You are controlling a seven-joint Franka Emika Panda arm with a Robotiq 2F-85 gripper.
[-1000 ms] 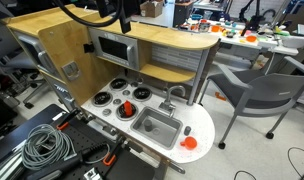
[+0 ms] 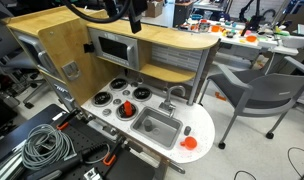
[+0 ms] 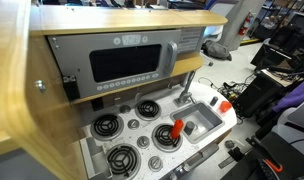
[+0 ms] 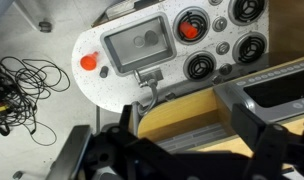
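My gripper appears open at the bottom of the wrist view, its dark fingers wide apart with nothing seen between them. In exterior view 1 it hangs high above the toy kitchen, in front of the upper shelf. A red-orange object (image 3: 177,130) rests on the stove area (image 3: 152,136), close to the sink (image 4: 142,45). A round orange item (image 2: 188,131) lies on the white counter beside the sink. Inside the sink is a small round greyish thing (image 3: 189,127); whether it is loose I cannot tell. The gripper is well clear of all of these.
A microwave (image 3: 132,60) stands under the wooden shelf (image 2: 182,36). The faucet (image 2: 173,94) rises behind the sink. Coiled cable (image 2: 49,148) lies on the near left side, and a grey chair (image 2: 257,90) stands to the right. White counter around the orange item is mostly bare.
In exterior view 1 my gripper has shifted slightly to the right and a little down. The kitchen and the orange objects have stayed put.
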